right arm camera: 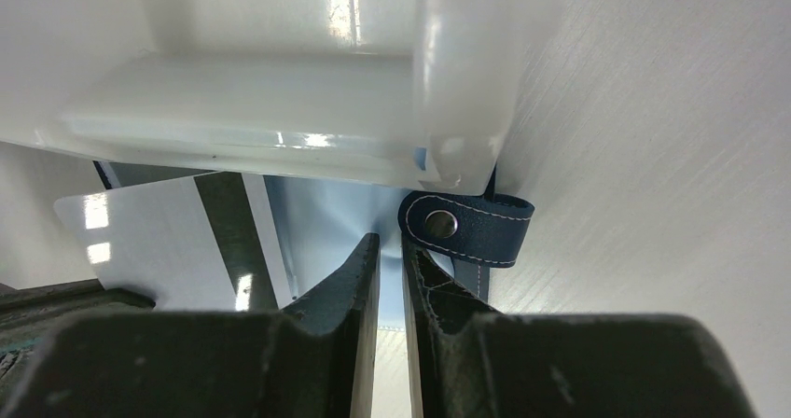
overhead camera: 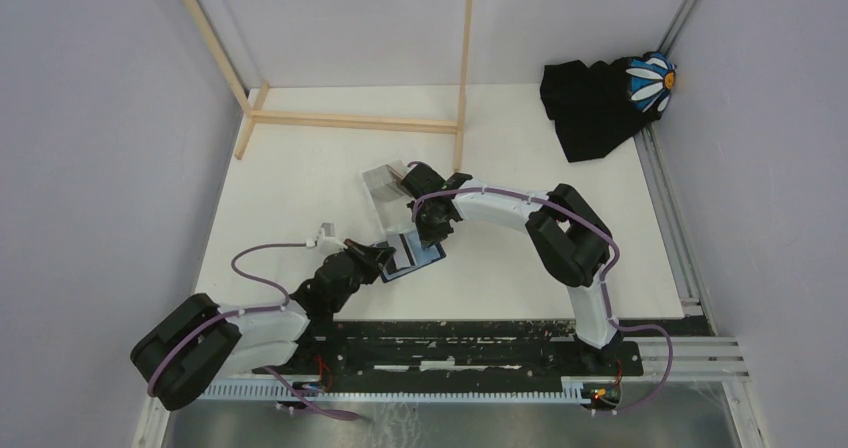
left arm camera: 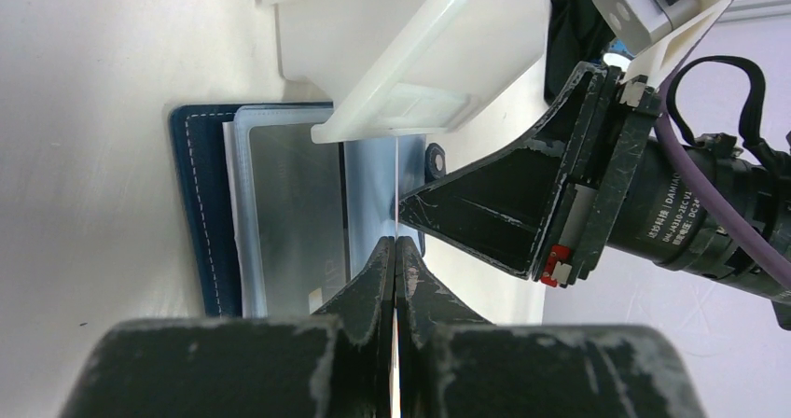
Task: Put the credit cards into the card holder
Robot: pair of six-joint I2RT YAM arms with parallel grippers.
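Observation:
The card holder lies open on the table, navy outside (left arm camera: pixel 207 213) with a light blue inside (right arm camera: pixel 326 215) and a grey window pocket (left arm camera: pixel 300 208). A white card with a dark stripe stands over the holder; the left wrist view shows this card (left arm camera: pixel 396 171) edge-on. My left gripper (overhead camera: pixel 386 256) is shut on the card's end, its fingertips (left arm camera: pixel 382 250) together. Over the light blue side, near the snap strap (right arm camera: pixel 466 227), my right gripper has a narrow gap between its fingertips. Light blue shows through that gap; whether the leather lies between them is unclear.
A white translucent tray (overhead camera: pixel 384 203) stands just behind the holder, overhanging part of it in both wrist views. Wooden bars (overhead camera: pixel 350 122) cross the back of the table. Black cloth (overhead camera: pixel 590 113) lies back right. Table room to the right is clear.

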